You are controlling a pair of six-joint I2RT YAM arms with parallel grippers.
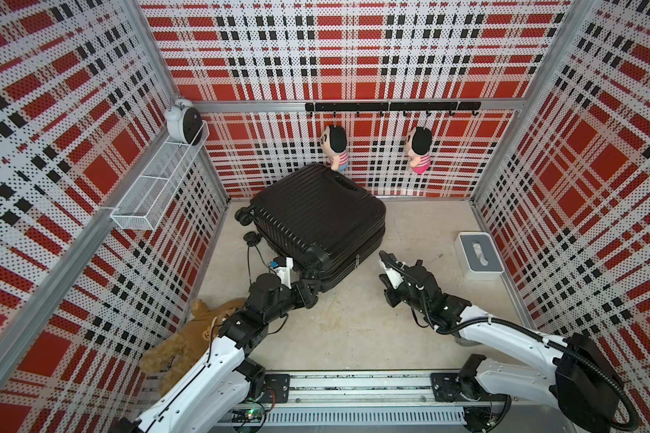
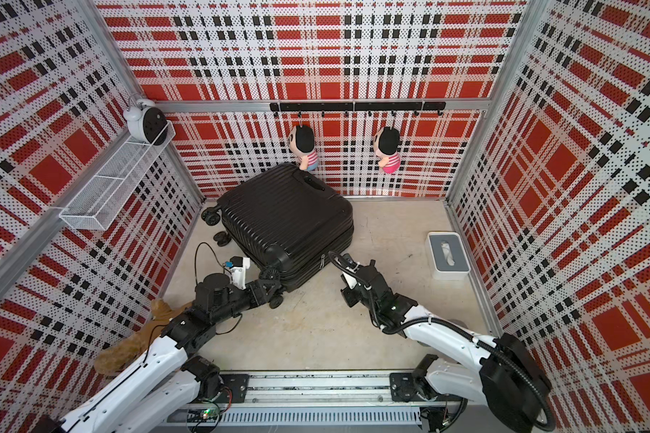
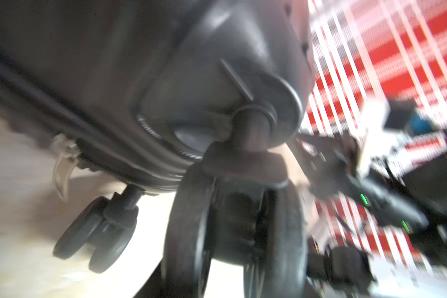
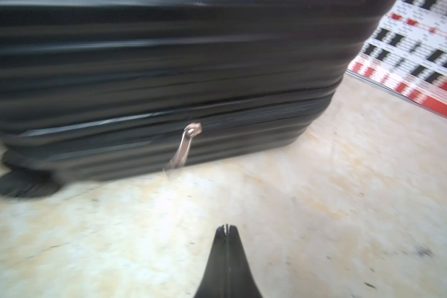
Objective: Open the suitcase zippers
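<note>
A black ribbed suitcase (image 1: pixel 317 209) lies flat, turned at an angle at the back left. Its metal zipper pull hangs from the seam on the side facing the right arm; it also shows as a blurred zipper pull (image 3: pixel 63 171) in the left wrist view. My left gripper (image 1: pixel 309 288) is at the suitcase's near corner, by a caster wheel (image 3: pixel 236 223). That wheel covers most of its fingers, leaving it unclear whether the gripper is open or shut. My right gripper is shut with nothing between its fingertips, over bare floor and apart from the zipper pull.
A brown teddy bear (image 1: pixel 187 342) lies at the front left, partly behind the left arm. A white-rimmed box (image 1: pixel 482 272) stands at the right. Two dolls hang at the back wall, one doll (image 1: pixel 334 144) close to the suitcase. Centre floor is clear.
</note>
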